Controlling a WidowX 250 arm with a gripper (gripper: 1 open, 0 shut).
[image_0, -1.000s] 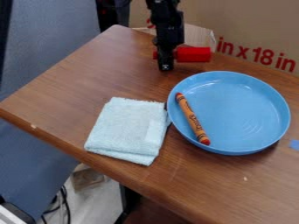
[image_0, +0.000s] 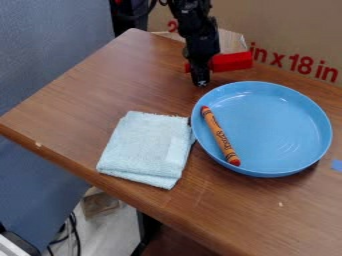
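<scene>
The black gripper (image_0: 199, 72) is at the back of the wooden table, over or at a red cylindrical object (image_0: 229, 61) that runs behind its fingers; whether it grips it is hard to tell. A blue plate (image_0: 281, 133) sits at the right, with an orange crayon (image_0: 222, 139) lying on its left side. A folded pale blue cloth (image_0: 142, 150) lies left of the plate.
The table (image_0: 88, 100) is clear at the back left. A cardboard box (image_0: 301, 40) stands behind it. A blue tape piece (image_0: 335, 165) is at the right edge. Cables lie on the floor at lower left.
The gripper has shifted very slightly to the right. The plate, crayon and cloth are unchanged.
</scene>
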